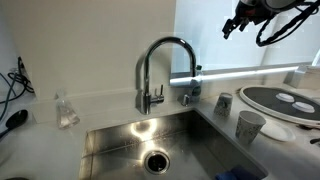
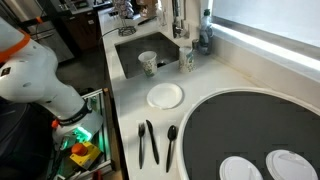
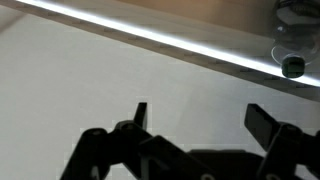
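My gripper stands open in the wrist view, its two black fingers wide apart with nothing between them. Behind them is a plain pale surface. In exterior view 1 the gripper [image 1: 232, 28] hangs high at the upper right, well above the counter and to the right of the chrome faucet [image 1: 147, 70]. Below it on the counter are a grey patterned cup [image 1: 249, 127] and a smaller cup [image 1: 224, 103]. A white plate [image 2: 165, 95] lies flat, with a fork [image 2: 141, 145], a knife [image 2: 152, 142] and a spoon [image 2: 171, 145] near it.
The steel sink [image 1: 110, 140] is open, with a blue item [image 1: 238, 173] at its right corner. A bottle [image 1: 195, 85] stands behind it. White lids or dishes [image 2: 240, 168] rest on the dark round surface [image 2: 250, 120]. A clear bottle [image 1: 65, 110] is at left.
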